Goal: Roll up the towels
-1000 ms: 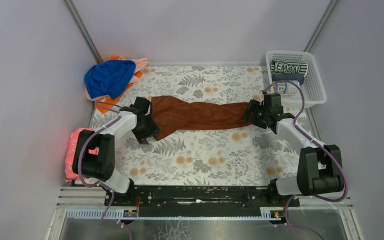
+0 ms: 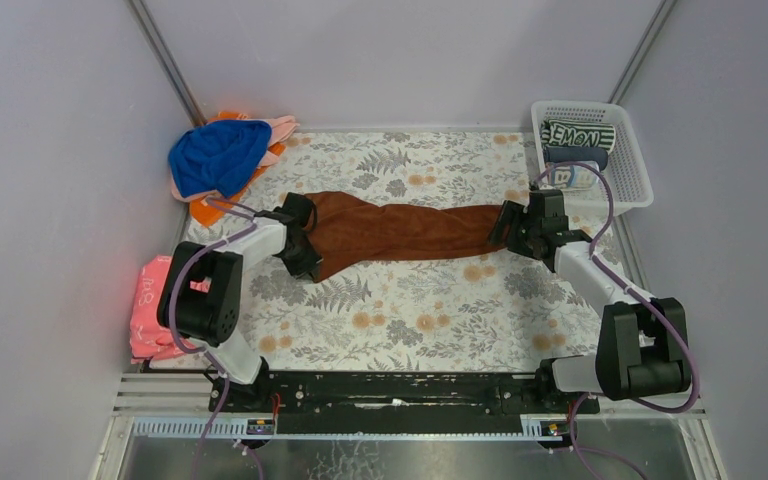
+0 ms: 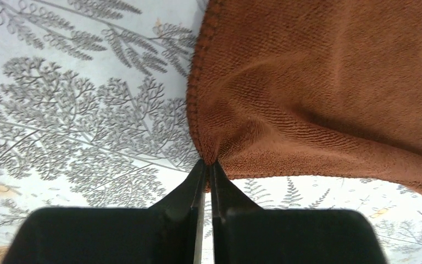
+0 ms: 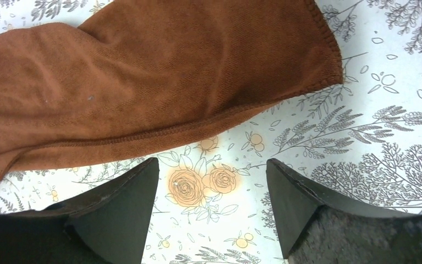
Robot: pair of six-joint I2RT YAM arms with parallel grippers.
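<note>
A brown towel lies stretched from left to right across the patterned table, partly folded over along its near side. At its near left corner my left gripper is shut; in the left wrist view the left gripper has the corner of the brown towel pinched between its fingertips. My right gripper is near the towel's right end. In the right wrist view, the right gripper stands open just on the near side of the brown towel, with only patterned tablecloth between its fingers.
A white basket with several rolled towels stands at the back right. Blue, orange and pink towels are heaped at the back left, and a pink-red cloth lies at the left edge. The table's front middle is clear.
My left gripper has moved slightly right onto the towel's near left corner and has closed. The right arm has shifted only very slightly. The towel looks unmoved.
</note>
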